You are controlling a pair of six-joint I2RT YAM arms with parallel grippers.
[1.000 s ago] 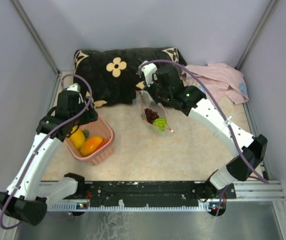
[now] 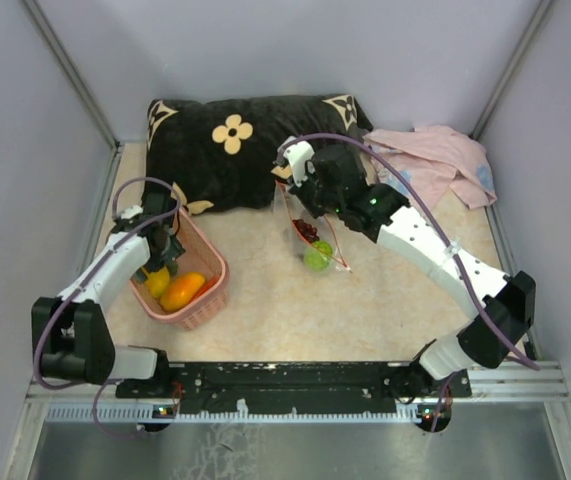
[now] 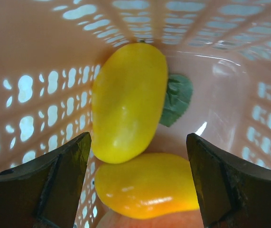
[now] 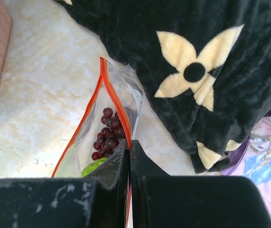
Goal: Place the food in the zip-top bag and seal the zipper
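Observation:
The clear zip top bag (image 2: pixel 295 228) stands on the table with an orange rim; dark red grapes (image 4: pixel 110 137) and a green item (image 4: pixel 93 166) lie inside it. My right gripper is shut on the bag's orange edge, which runs between its fingers. Down in the pink basket (image 2: pixel 205 312), my left gripper is open. Its fingers stand on either side of a yellow mango-like fruit (image 3: pixel 128 104) and an orange-yellow one (image 3: pixel 147 185), apparently touching neither. A dark green piece (image 3: pixel 177 99) lies beside the yellow fruit.
A black cushion (image 2: pixel 235 165) with cream flowers lies along the back, close behind the bag. Pink cloth (image 2: pixel 435 160) is bunched at the back right. Bare table (image 2: pixel 275 310) lies between basket and bag, and to the bag's right.
My left gripper has come down into the basket over the yellow fruit. Narrower than before, the bag's mouth has been drawn together while the right gripper keeps hold of its edge.

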